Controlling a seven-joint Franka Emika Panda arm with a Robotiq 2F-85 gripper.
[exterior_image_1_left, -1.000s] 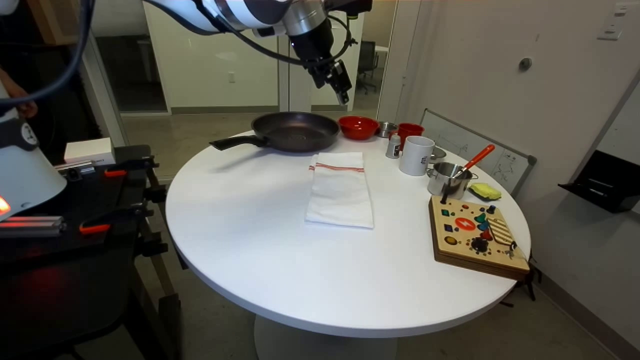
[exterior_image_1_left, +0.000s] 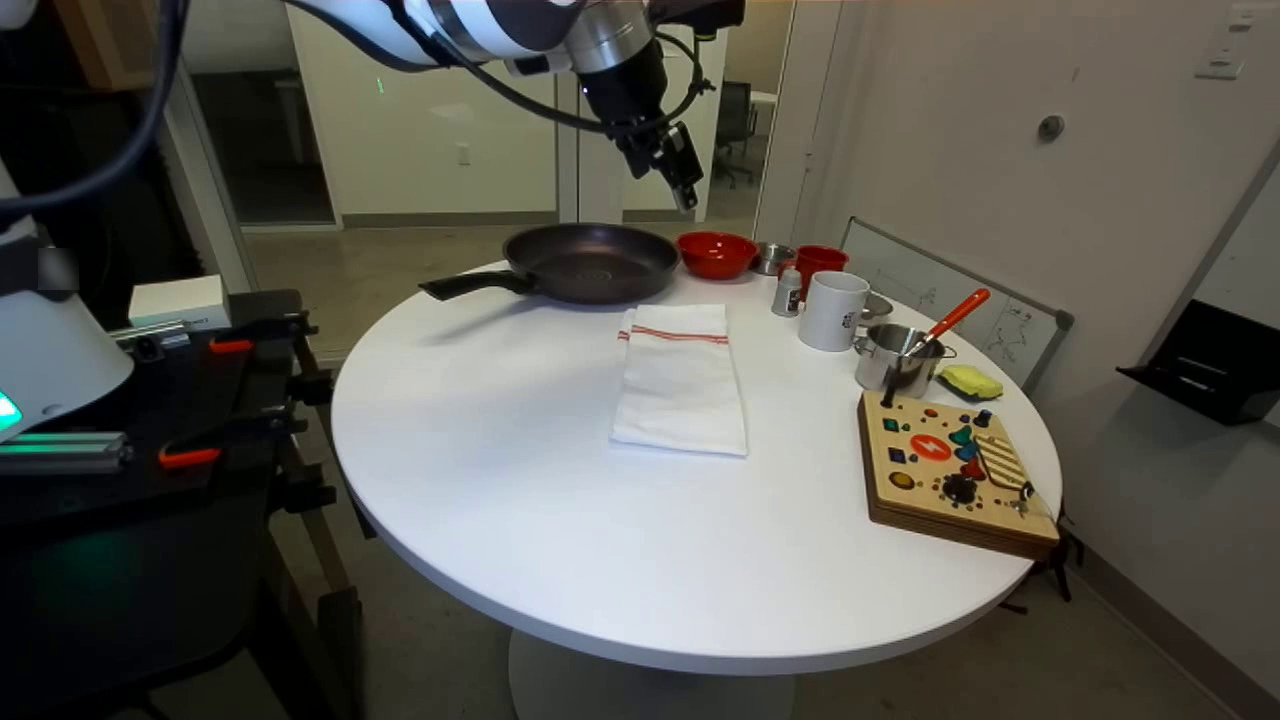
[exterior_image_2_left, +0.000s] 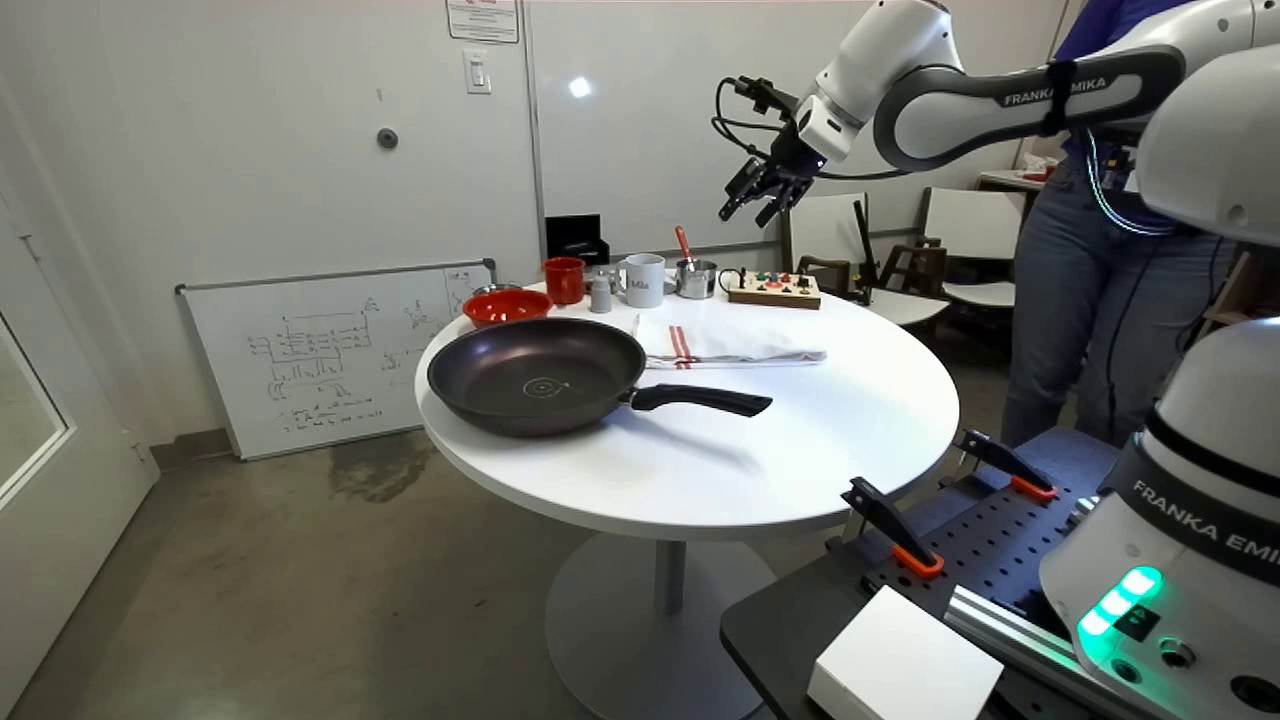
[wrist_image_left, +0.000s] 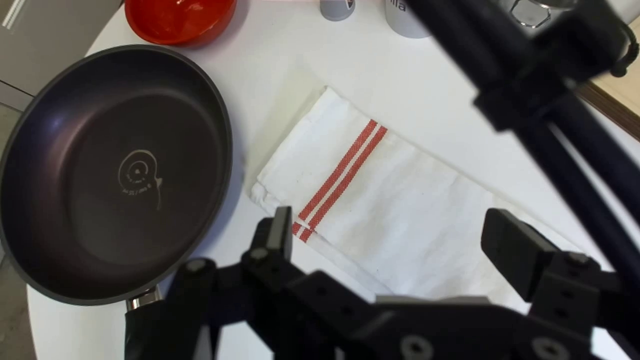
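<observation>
High over the table, my gripper stands open, its two fingers wide apart with nothing between them. Below it lies a folded white towel (wrist_image_left: 414, 210) with two red stripes near one end, flat on the round white table (exterior_image_1_left: 516, 504). A dark frying pan (wrist_image_left: 144, 198) rests beside the towel, its black handle (exterior_image_2_left: 708, 397) pointing toward the robot's base. In exterior view 2 the gripper (exterior_image_2_left: 750, 214) hangs in the air, clear of everything on the table.
Along the table's far side from the base stand a red bowl (exterior_image_1_left: 716, 256), a red cup (exterior_image_2_left: 564, 280), a grey shaker (exterior_image_1_left: 787, 293), a white mug (exterior_image_1_left: 833, 312), a steel pot (exterior_image_1_left: 897, 360), a yellow sponge (exterior_image_1_left: 969, 383) and a wooden switch board (exterior_image_1_left: 954, 474). The table's near part is bare.
The light on the robot's base has turned from red to green. A hand behind the base is gone from view. Arm and table objects have not moved.
</observation>
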